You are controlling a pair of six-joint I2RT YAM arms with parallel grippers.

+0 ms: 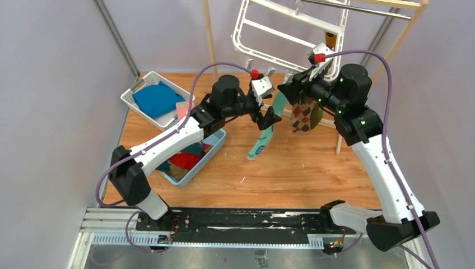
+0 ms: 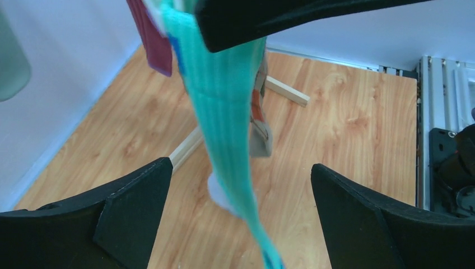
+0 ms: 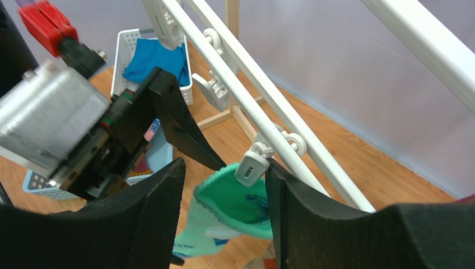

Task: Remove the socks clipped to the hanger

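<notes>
A mint sock [image 1: 263, 140] hangs from a white clip [image 3: 252, 168] on the hanger [image 1: 285, 60]. My left gripper [image 1: 266, 112] stands open beside it; in the left wrist view the sock [image 2: 224, 134] passes between and beyond the open fingers. My right gripper [image 1: 288, 87] is at the clip, its fingers apart, the clip and sock's cuff [image 3: 229, 207] between or just beyond them. A checkered sock [image 1: 302, 117] hangs behind, partly hidden.
A white basket [image 1: 130, 101] with blue cloth stands at the left, a blue bin [image 1: 199, 174] with clothes below it. Wooden stand bars lie on the floor under the hanger. The front floor is clear.
</notes>
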